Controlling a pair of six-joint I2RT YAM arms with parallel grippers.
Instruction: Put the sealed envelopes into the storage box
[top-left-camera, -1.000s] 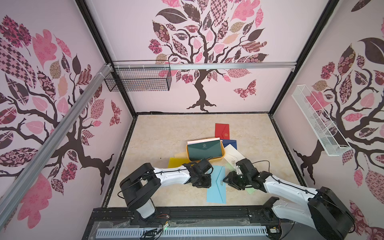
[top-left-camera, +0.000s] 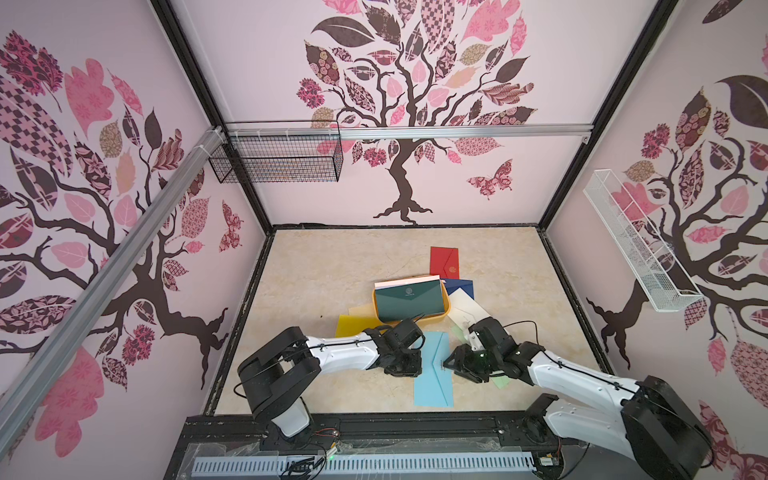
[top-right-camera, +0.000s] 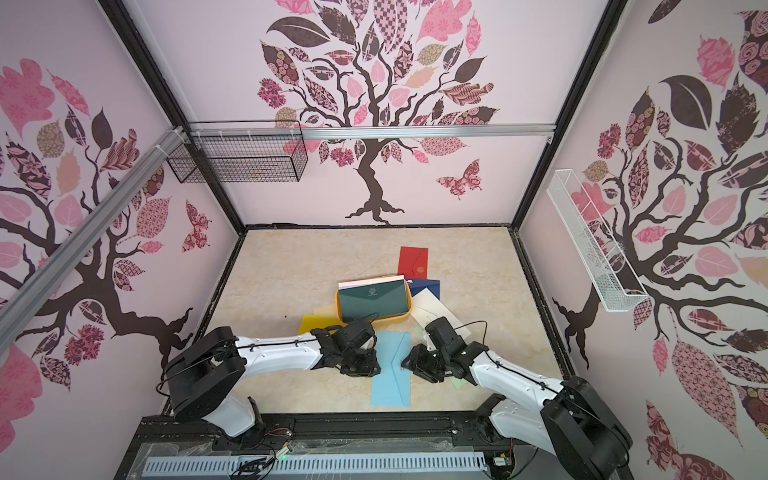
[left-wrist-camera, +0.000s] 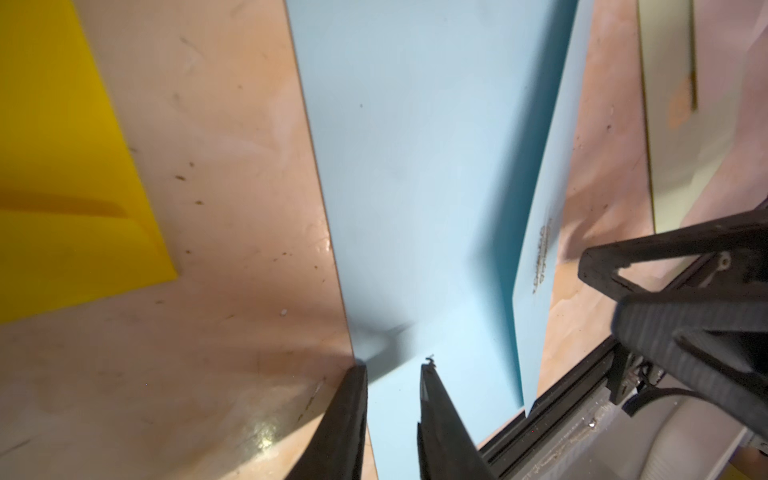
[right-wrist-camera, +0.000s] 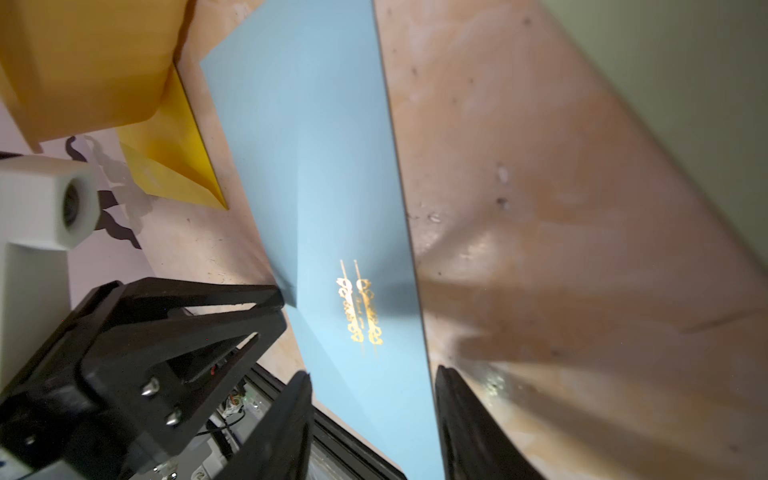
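Observation:
A light blue envelope (top-left-camera: 432, 392) lies flat on the table between the two arms. In the left wrist view its flap (left-wrist-camera: 552, 216) stands raised at the right; gold print shows on it in the right wrist view. My left gripper is part open at the envelope's left edge, nothing held between its fingers. At its other side my right gripper stands wide open, one fingertip (right-wrist-camera: 445, 384) by the right edge. Behind them is the storage box (top-left-camera: 447, 307), orange-rimmed, holding a dark green envelope (top-left-camera: 408, 299) and paler ones behind it.
Around the box lie a yellow envelope (top-left-camera: 352, 325), a red one (top-left-camera: 444, 261), a navy one (top-left-camera: 460, 286) and a cream one (top-left-camera: 470, 312). Pale green (right-wrist-camera: 680, 88) shows by the right gripper. The table's back left is clear.
My right gripper has shifted slightly left. The left arm looks the same, as do the box and other envelopes.

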